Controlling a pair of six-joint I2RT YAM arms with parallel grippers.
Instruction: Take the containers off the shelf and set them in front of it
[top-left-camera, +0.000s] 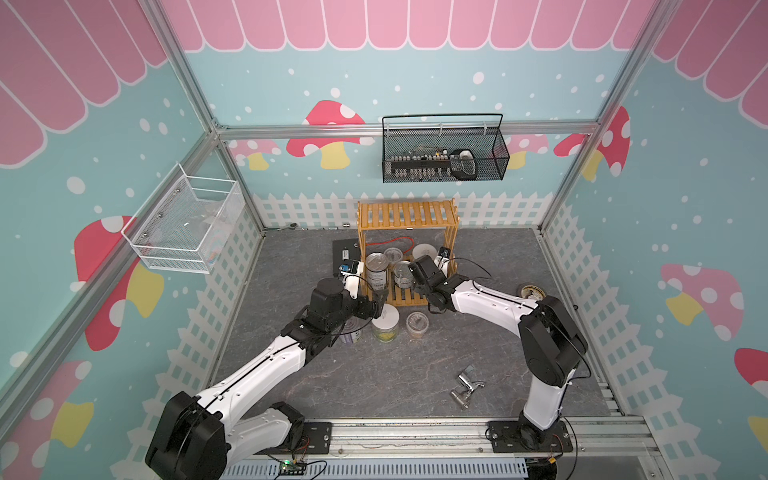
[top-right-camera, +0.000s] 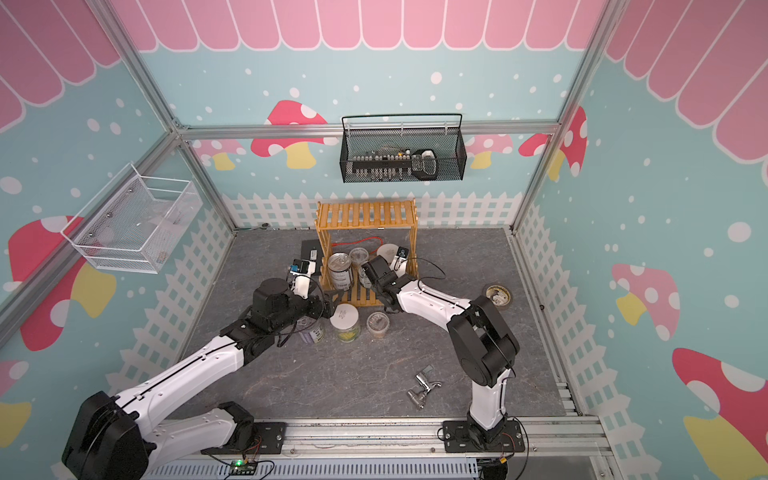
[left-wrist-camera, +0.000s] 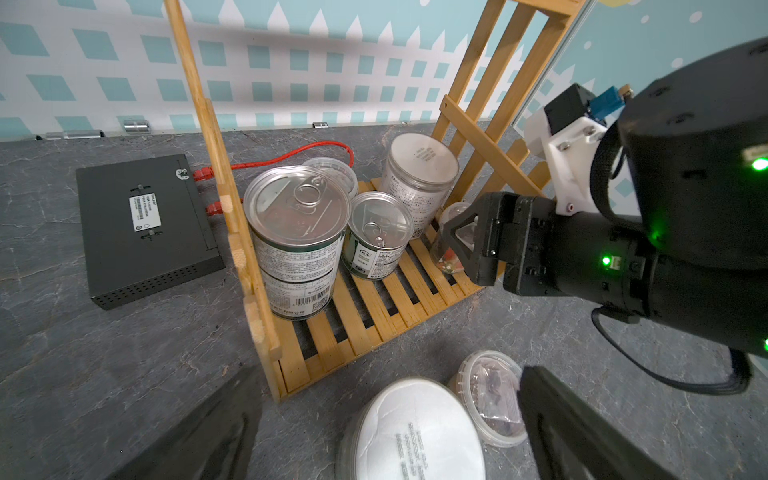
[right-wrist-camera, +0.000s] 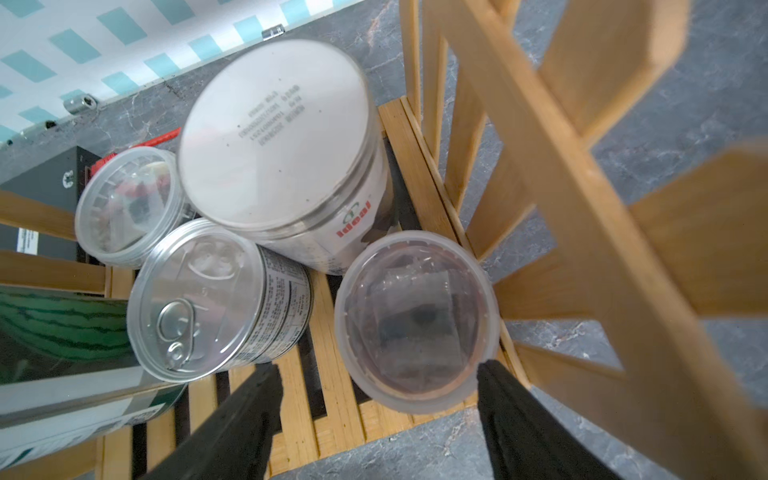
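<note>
On the lower deck of the wooden shelf (left-wrist-camera: 416, 292) stand lidded clear jars (right-wrist-camera: 414, 320) (right-wrist-camera: 126, 200), a large white-lidded can (right-wrist-camera: 272, 136) and ring-pull cans (right-wrist-camera: 192, 296); I cannot tell which is the seed jar. My right gripper is over the shelf's right front, fingers apart just before the right-hand jar, nothing gripped. My left gripper stands open at the shelf's left front, above a white-lidded jar (left-wrist-camera: 420, 432) on the table.
Another clear tub (left-wrist-camera: 492, 400) stands before the shelf. A black box (left-wrist-camera: 144, 248) with red cable lies at left, a faucet (top-left-camera: 464, 388) at front, a round tin (top-right-camera: 496, 293) at right. Wire baskets (top-left-camera: 444, 160) hang on the walls.
</note>
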